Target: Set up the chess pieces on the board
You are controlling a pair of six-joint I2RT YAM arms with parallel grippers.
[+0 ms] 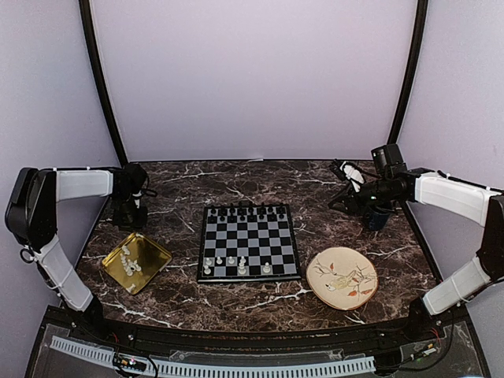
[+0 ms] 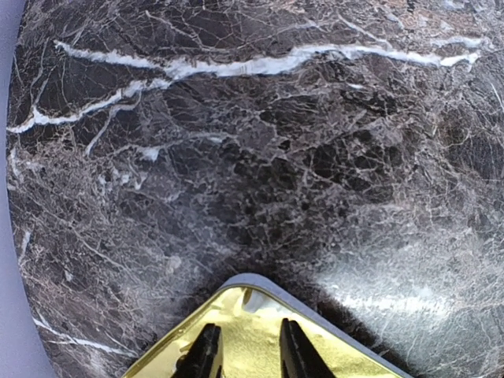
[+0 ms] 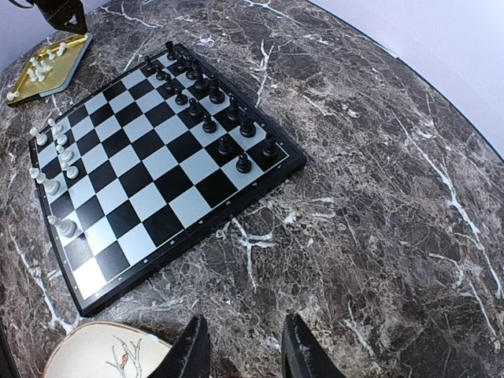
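Note:
The chessboard (image 1: 248,241) lies mid-table, black pieces (image 3: 246,126) in two rows along the far side, several white pieces (image 3: 63,224) on the near side. A gold tray (image 1: 142,279) at left holds loose white pieces (image 1: 130,262). My left gripper hovers above the tray's back corner, its fingers apart with nothing between them. My right gripper is raised right of the board, fingers apart and empty.
A round plate (image 1: 341,277) with a branch pattern lies right of the board. A dark blue object (image 1: 376,222) stands under the right arm. The marble table is clear behind the board.

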